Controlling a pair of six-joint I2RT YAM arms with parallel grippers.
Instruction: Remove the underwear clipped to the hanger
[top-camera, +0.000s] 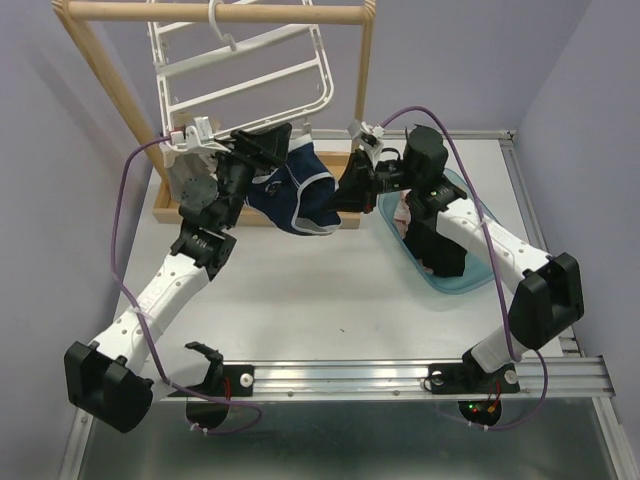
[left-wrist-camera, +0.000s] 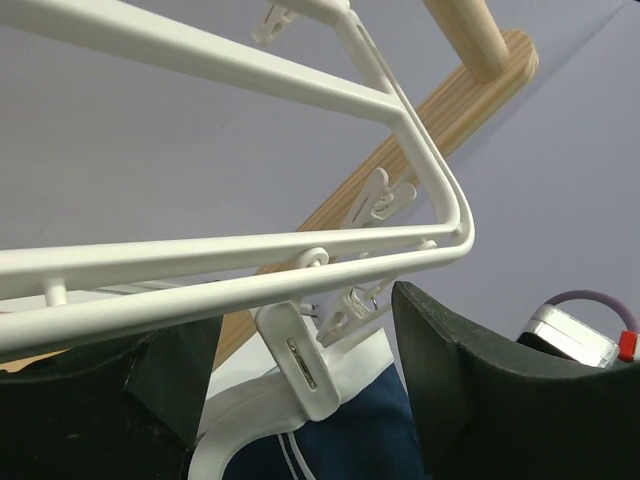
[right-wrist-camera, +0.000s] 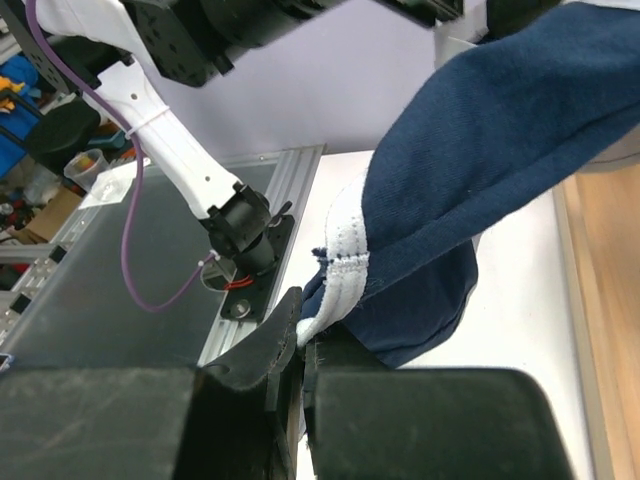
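Navy underwear (top-camera: 312, 188) with white trim stretches between my two grippers below the white hanger (top-camera: 245, 78). Its white waistband is in a white clip (left-wrist-camera: 299, 362) on the hanger's lower bar in the left wrist view. My left gripper is partly open around that clip, a finger on each side and gaps visible between them and it. My right gripper is shut on the white-trimmed edge of the underwear, pulling the dark cloth (right-wrist-camera: 490, 130) taut. The left gripper's fingertips partly cover the waistband from above.
A wooden rack (top-camera: 110, 75) carries the hanger, and more white clips (left-wrist-camera: 378, 200) show behind the bar. To the right stands a blue basket (top-camera: 462, 285) holding dark and pinkish cloth. The white table (top-camera: 300, 310) is bare in front.
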